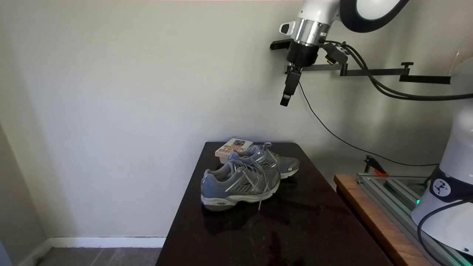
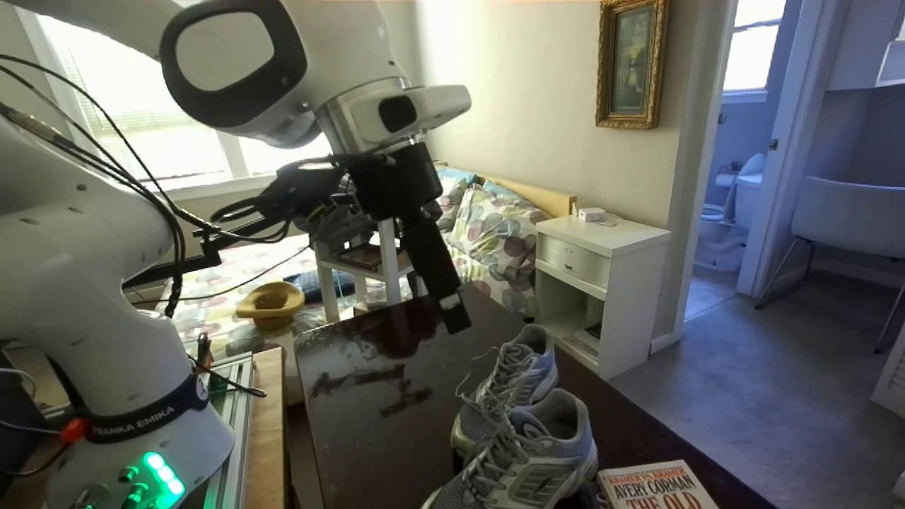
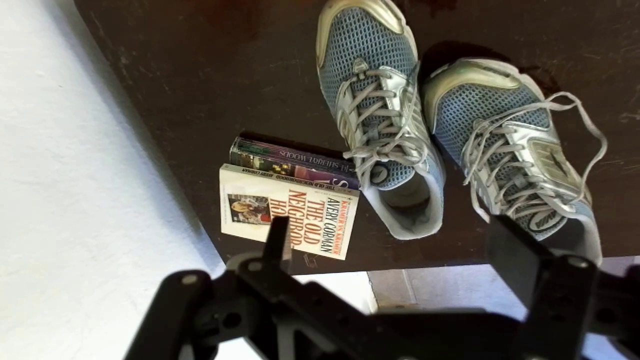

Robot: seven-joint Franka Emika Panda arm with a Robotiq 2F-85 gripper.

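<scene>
My gripper (image 1: 284, 101) hangs high above the dark table, well clear of everything on it. In the wrist view its two black fingers (image 3: 517, 255) stand wide apart, so it is open, with nothing held. Two grey-blue running shoes lie side by side below: one shoe (image 3: 384, 120) with its lace tied in a bow, the other shoe (image 3: 516, 156) with a loose lace looping out to the side. A cream paperback (image 3: 276, 198) and a purple-spined book (image 3: 294, 161) lie against the heel of the tied shoe. In exterior view 2 the paperback is cut off by the bottom edge.
The dark table (image 1: 306, 226) is bare in front of the shoes, towards the robot's side. A wall (image 1: 133, 111) runs close along the books' side. The shoe heels and paperback lie near the table's edge, with floor beyond.
</scene>
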